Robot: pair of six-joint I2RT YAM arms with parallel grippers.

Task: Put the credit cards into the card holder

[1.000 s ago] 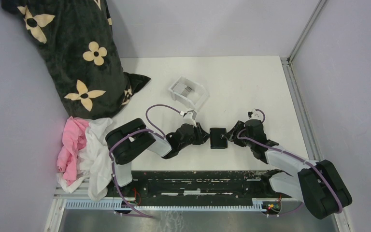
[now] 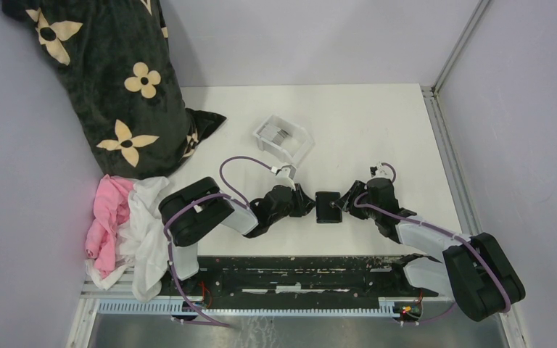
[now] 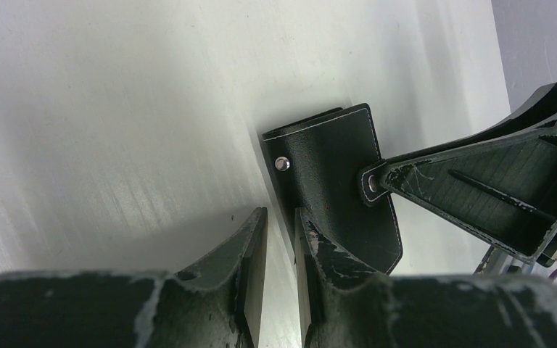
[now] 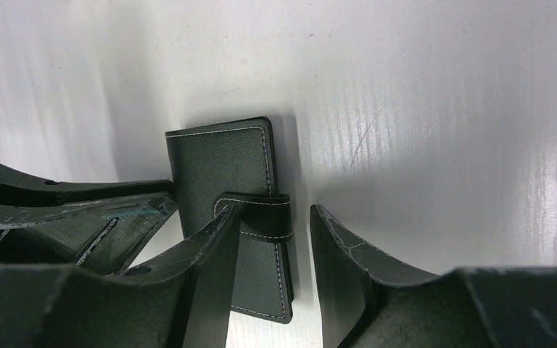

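Observation:
On the white table lies the black card holder (image 2: 328, 208), flat and closed, between my two grippers. In the left wrist view, a bare metal stud (image 3: 282, 164) shows near its left edge. Its strap (image 4: 265, 217), folded over the right edge, ends apart from that stud. My left gripper is at the left edge, slightly open, its right finger overlapping the holder in view. My right gripper stands open over the right edge, one finger above the strap and the other over bare table. Contact is unclear. No credit cards can be made out.
A white open container (image 2: 304, 148) with pale grey items inside stands behind the holder. Pink cloth (image 2: 107, 221) and white cloth (image 2: 145, 239) lie at the left. The table's right and back areas are clear.
The right arm has shifted slightly to the left, toward the holder. My left arm, the holder and the container have stayed put.

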